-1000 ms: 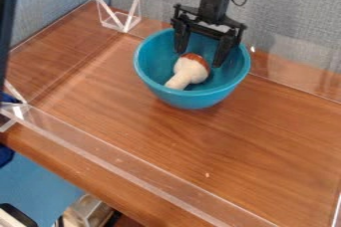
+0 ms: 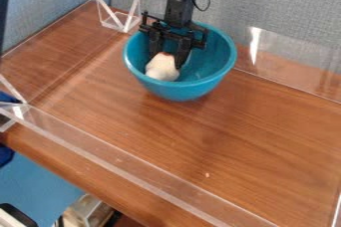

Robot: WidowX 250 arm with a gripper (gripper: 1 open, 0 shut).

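Observation:
A teal bowl stands on the wooden table toward the back. My black gripper reaches down into it from above, its fingers around the upper part of a pale mushroom-like object at the bowl's left side. The gripper hides much of that object, and whether the fingers are closed on it is unclear.
The wooden table is clear in front and to the right. Clear barriers run along its edges, and a white wire-like bracket stands at the back left.
My gripper has moved left and down from the bowl's back right onto the pale object, which now looks more upright. The bowl has shifted slightly left.

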